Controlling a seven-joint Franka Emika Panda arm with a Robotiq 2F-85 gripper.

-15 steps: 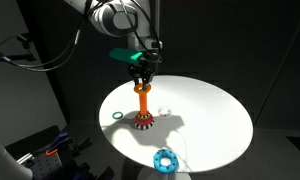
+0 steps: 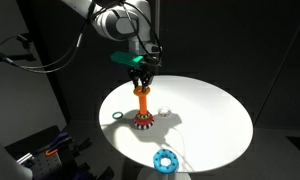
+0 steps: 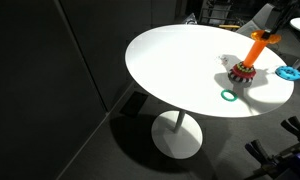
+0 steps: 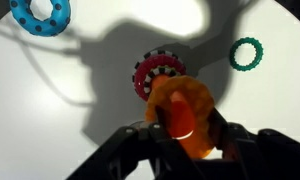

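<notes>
In exterior view 1 my gripper (image 2: 141, 84) is above the round table, shut on an orange ring (image 2: 141, 91). The ring is at the top of an upright orange post (image 2: 143, 105). In the wrist view, the orange ring (image 4: 198, 100) is close to the camera and overlaps the post, and the dark fingers are blurred. Whether the post passes through the ring cannot be made out. Red and dark rings with pale beads (image 3: 242, 73) surround the post's foot.
A blue ring (image 2: 165, 161) lies flat near the table's front edge. On the other side of the post is a small green ring (image 3: 228, 96). Much of the white tabletop (image 3: 180, 50) is bare. A small pale item (image 2: 163, 112) lies behind the post.
The gripper and orange ring appear slightly lower than one second ago. The rings on the table have stayed in place.
</notes>
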